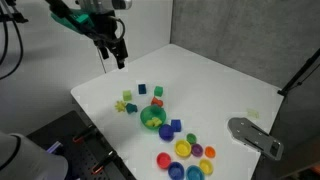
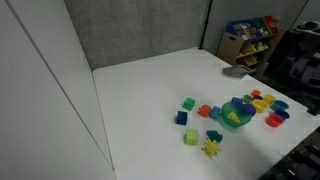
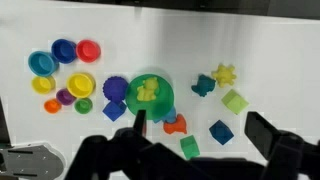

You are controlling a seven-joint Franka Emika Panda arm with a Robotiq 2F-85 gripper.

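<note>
High above the left side of the white table, my gripper (image 1: 113, 59) hangs open and empty. Its two dark fingers spread wide in the wrist view (image 3: 176, 134). Below sits a green bowl (image 3: 134, 104) holding a yellow piece (image 3: 147, 90). Around it lie an orange-red shape (image 3: 178, 126), a green cube (image 3: 190, 147), a dark blue cube (image 3: 221, 132), a yellow-green cube (image 3: 235, 101), a yellow flower-like piece (image 3: 224, 75) and a teal piece (image 3: 205, 85). On the bowl's other side are a purple scalloped piece (image 3: 115, 89) and a blue block (image 3: 114, 110).
Several coloured cups cluster beyond the bowl, among them a red cup (image 3: 88, 50), a yellow cup (image 3: 82, 84) and a light blue cup (image 3: 42, 64). A grey metal item (image 1: 255, 137) lies near the table's far right. A shelf of coloured bins (image 2: 250, 38) stands behind. Much of the table is bare.
</note>
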